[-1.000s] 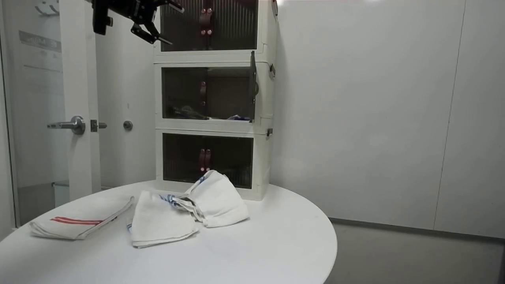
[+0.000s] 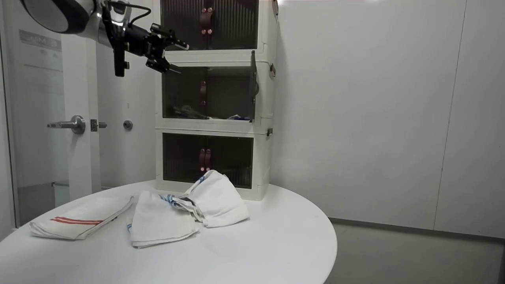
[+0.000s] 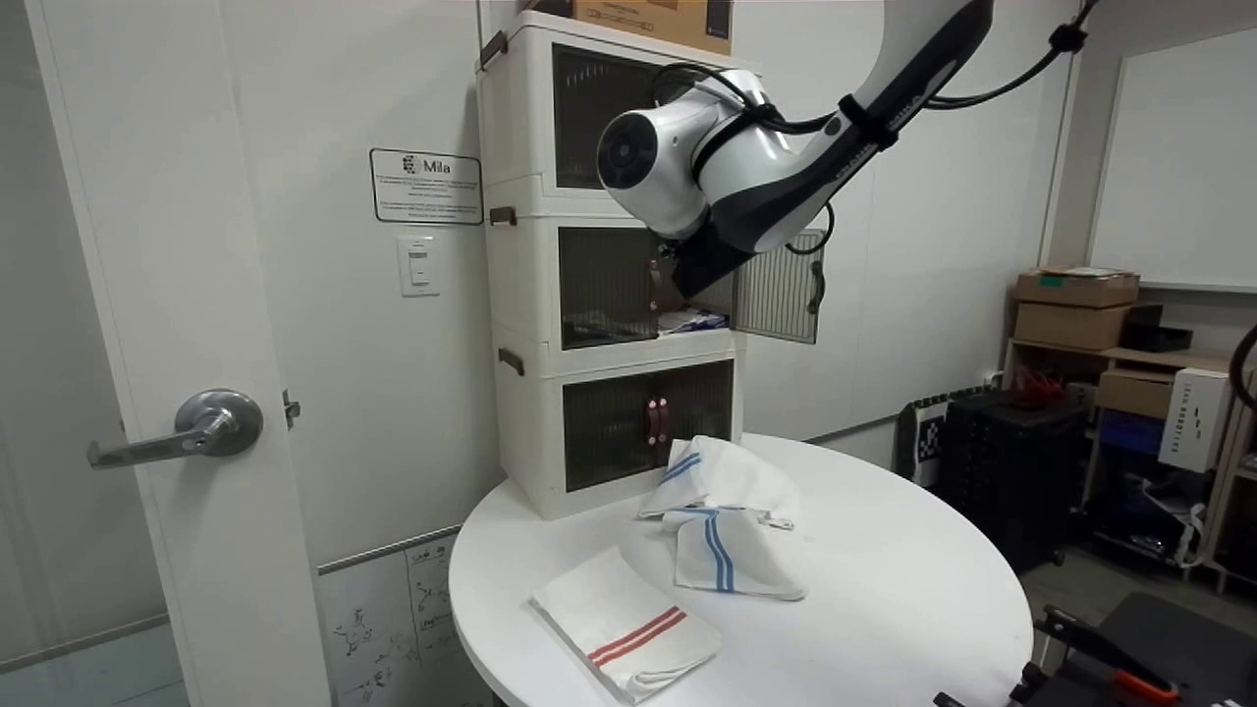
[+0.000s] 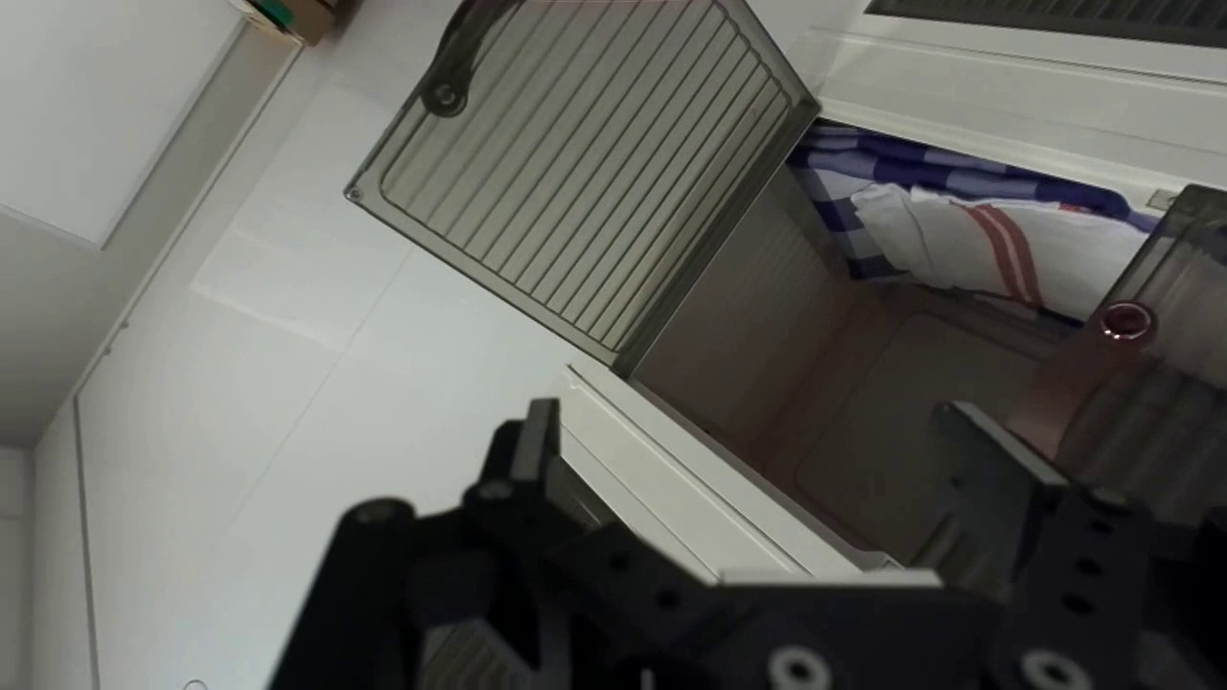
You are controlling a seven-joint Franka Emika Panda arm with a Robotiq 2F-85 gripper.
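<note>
My gripper [image 2: 182, 57] stands open in front of the cabinet, near the top of its middle compartment, nothing between its fingers. The wrist view has the gripper with fingers spread wide, facing that compartment. One ribbed door [image 4: 575, 172] there is swung out; the other, with a brown handle [image 2: 203, 93], is closed. Inside lie a white cloth with red stripes [image 4: 978, 236] and a blue checked cloth [image 4: 828, 207]. On the table are a folded red-striped towel [image 3: 630, 625] and two blue-striped towels, one flatter [image 2: 161, 220], one heaped [image 2: 220, 201] against it.
The white cabinet [image 3: 524, 436] stands at the back of the round table [image 2: 284, 236], its upper and lower compartments shut. The swung-out door juts into the space before the cabinet. Bare tabletop lies to the right of the towels in the first exterior view.
The arm has come down and slightly to the right in the first exterior view. Fingers stay apart; towels and cabinet doors look unmoved.
</note>
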